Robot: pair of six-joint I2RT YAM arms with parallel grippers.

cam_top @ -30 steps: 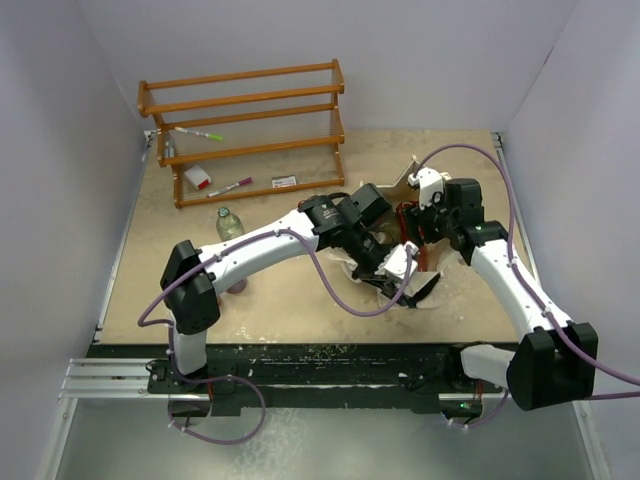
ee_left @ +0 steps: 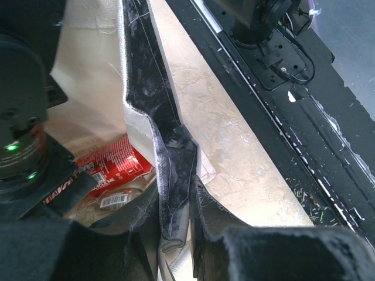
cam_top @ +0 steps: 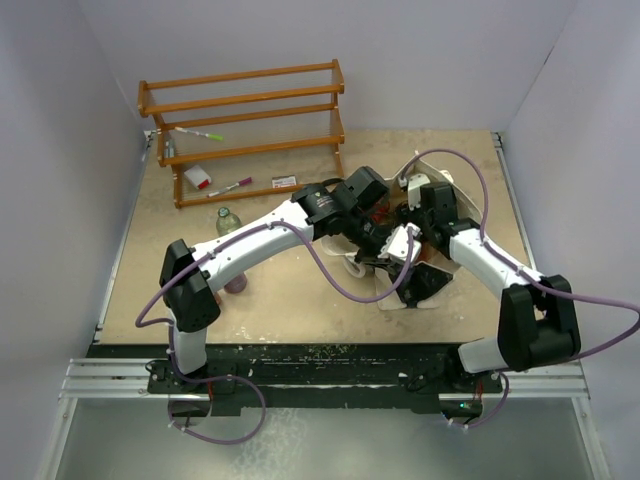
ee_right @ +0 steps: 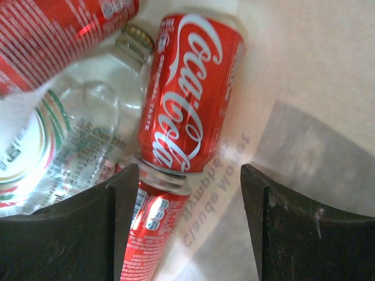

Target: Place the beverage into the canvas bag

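The canvas bag (cam_top: pixel 459 197) stands open at the right of the table. My left gripper is shut on its dark-trimmed edge (ee_left: pixel 170 146). My right gripper is open above cans inside the bag: a Coca-Cola can (ee_right: pixel 184 88), a lower red can (ee_right: pixel 149 228) and another red one (ee_right: pixel 53 41), beside clear bottles (ee_right: pixel 79 140). In the top view both grippers and much of the contents are hidden by the arms.
A green bottle (cam_top: pixel 228 220) and a purple item (cam_top: pixel 236 284) stand left, near the left arm. A wooden rack (cam_top: pixel 240 143) with markers is at the back left. The front middle is clear.
My right arm has moved left and inward over the bag. The left arm has shifted slightly back and up, and the bag's dark-trimmed front edge is pulled outward toward the front.
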